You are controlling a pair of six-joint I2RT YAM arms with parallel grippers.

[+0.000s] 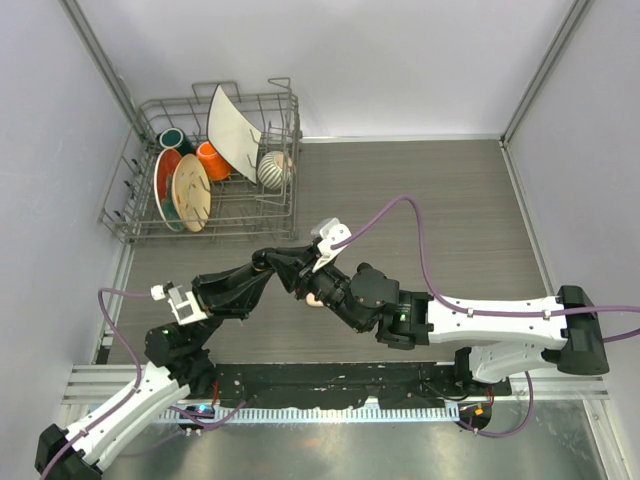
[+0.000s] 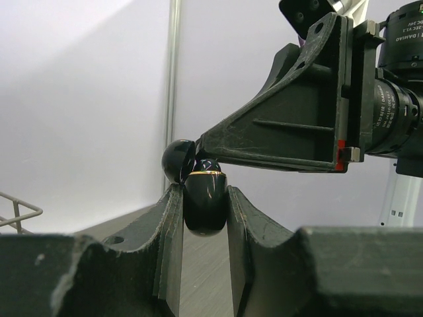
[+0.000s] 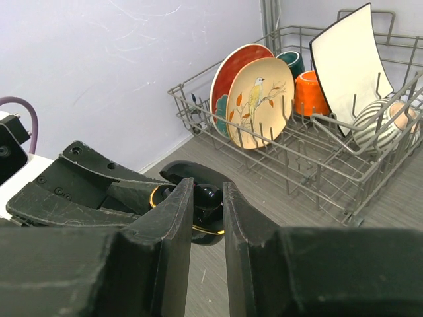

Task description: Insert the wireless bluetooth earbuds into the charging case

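The black charging case (image 2: 205,201) with a gold band is held in my left gripper, shut on it, its lid (image 2: 177,162) standing open. In the right wrist view the case (image 3: 211,234) lies just beyond my right gripper, which is shut on a small glossy black earbud (image 3: 208,198) at the case's opening. In the top view both grippers meet left of centre above the surface; how far the earbud sits inside the case is hidden by the fingers.
A wire dish rack (image 1: 250,225) with plates, cups and a bowl stands at the back left. Behind my right arm the grey surface (image 1: 420,190) is clear. A small pale object (image 1: 314,300) lies beneath the right arm, mostly hidden. White walls enclose the sides and back.
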